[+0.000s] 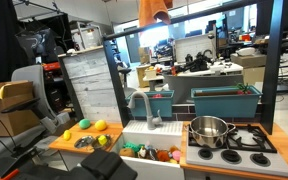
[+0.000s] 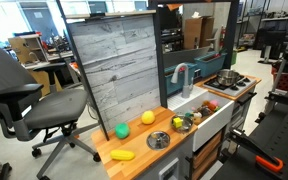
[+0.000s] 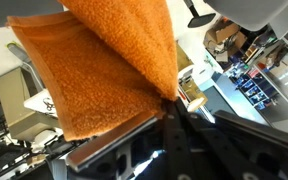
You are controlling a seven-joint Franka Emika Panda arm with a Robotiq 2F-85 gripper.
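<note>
An orange cloth (image 3: 94, 75) fills much of the wrist view, its folds drawn together towards the fingertips of my gripper. The fingers are shut on the cloth. In exterior view 1 the lower part of the orange cloth (image 1: 155, 12) hangs at the top edge, by the dark overhead bar (image 1: 199, 15). My gripper itself is out of sight in both exterior views.
Below are a sink with a faucet (image 1: 144, 105), a metal pot (image 1: 210, 131) and a stove (image 1: 234, 158). The sink (image 1: 149, 170) holds several small items. Fruit lies on the left counter, near the grey plank wall (image 2: 122, 70).
</note>
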